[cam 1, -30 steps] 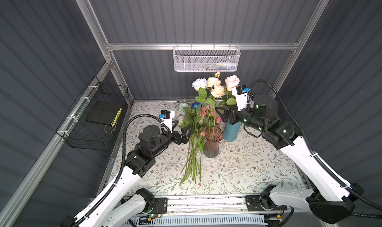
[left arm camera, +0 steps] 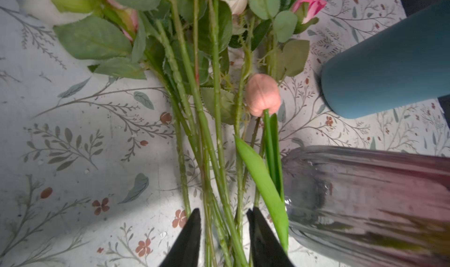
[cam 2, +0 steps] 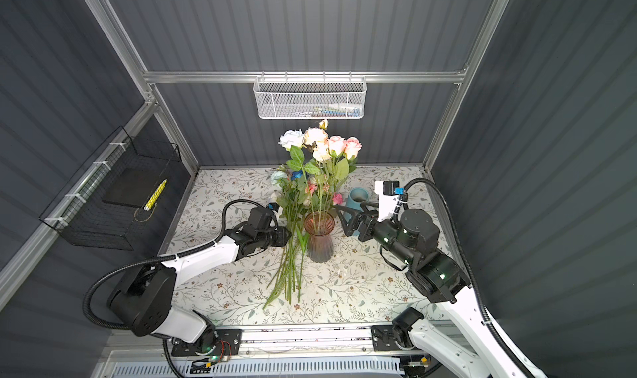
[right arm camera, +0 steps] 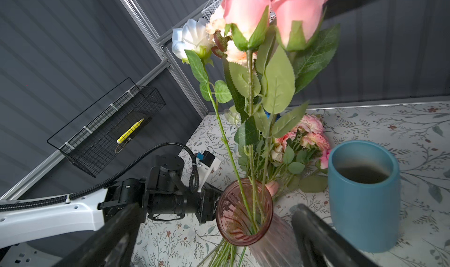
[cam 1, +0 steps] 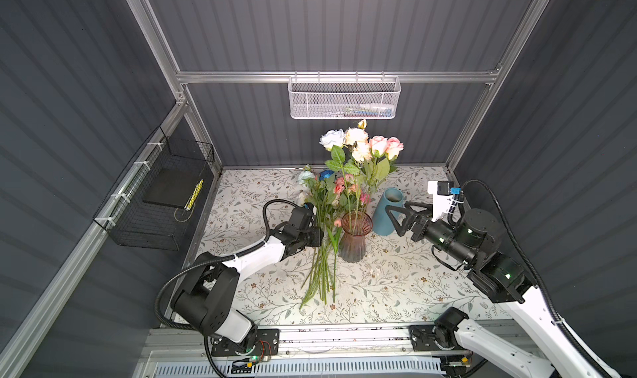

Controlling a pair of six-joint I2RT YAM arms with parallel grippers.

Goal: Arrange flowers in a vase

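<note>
The ribbed pink glass vase holds several tall white and pink roses. Beside it, loose stems with blooms and a pink tulip lie on the table. In the left wrist view my left gripper is low over these stems, its fingers apart with stems between and below them; it is not closed on them. My right gripper hangs open to the right of the roses, near the blue vase, with nothing visibly held.
Patterned tabletop is clear at the front right. A white mesh basket hangs on the back rail, and a black wire basket on the left wall.
My left arm has lowered and turned toward the stems. My right gripper has drawn back to the right, away from the roses at the vase.
</note>
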